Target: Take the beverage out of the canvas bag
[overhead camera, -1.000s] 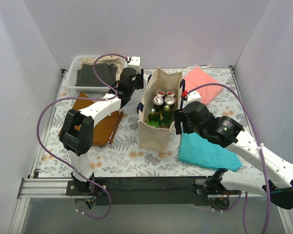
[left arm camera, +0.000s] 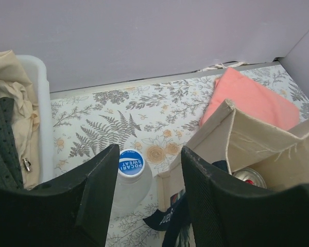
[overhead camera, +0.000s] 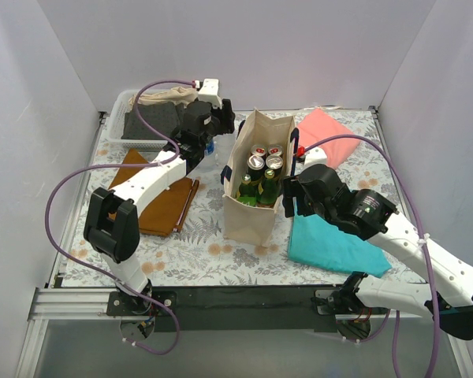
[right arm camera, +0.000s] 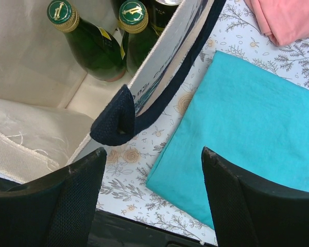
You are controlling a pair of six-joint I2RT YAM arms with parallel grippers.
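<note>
The beige canvas bag (overhead camera: 248, 223) stands open in the middle of the table. Inside it are silver-topped cans (overhead camera: 255, 163) and green glass bottles (overhead camera: 267, 187) with green caps. To the bag's left stands a clear bottle with a blue cap (left arm camera: 131, 163), mostly behind my left arm in the top view. My left gripper is open above the area by the bag's left wall; a dark strap (left arm camera: 179, 218) shows beside its right finger. Open too, my right gripper hovers by the bag's right side, near its navy handle (right arm camera: 159, 110), with nothing between its fingers.
A white basket (overhead camera: 120, 126) holding dark and beige cloth is at the back left. Brown folded cloth (overhead camera: 158, 206) lies left of the bag. Right of it lie a teal cloth (overhead camera: 335, 246) and a pink cloth (overhead camera: 322, 135). Patterned tabletop (overhead camera: 193, 256) is clear at front left.
My left arm has shifted slightly leftward, and its gripper has moved up toward the back of the table. The right arm, the bag and the drinks look unmoved.
</note>
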